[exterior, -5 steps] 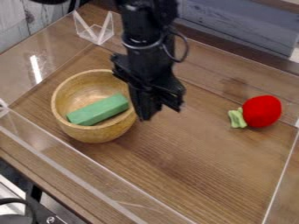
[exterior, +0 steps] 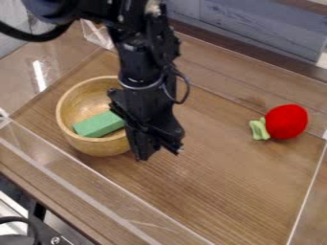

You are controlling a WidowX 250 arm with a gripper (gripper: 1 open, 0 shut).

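My black gripper (exterior: 151, 144) hangs in the middle of the view, low at the right edge of a tan bowl (exterior: 80, 100), partly covering it. Its fingers are shut, with nothing visible between them. A green block (exterior: 98, 124) lies inside the bowl, partly hidden behind the gripper.
A red round object (exterior: 288, 121) with a small light-green piece (exterior: 257, 129) lies at the right on the wooden table (exterior: 236, 182). The front and right-front of the table are clear. A black cable lies at the lower left.
My gripper has moved down and toward the front, now covering more of the bowl and the green block. The red object stays where it was.
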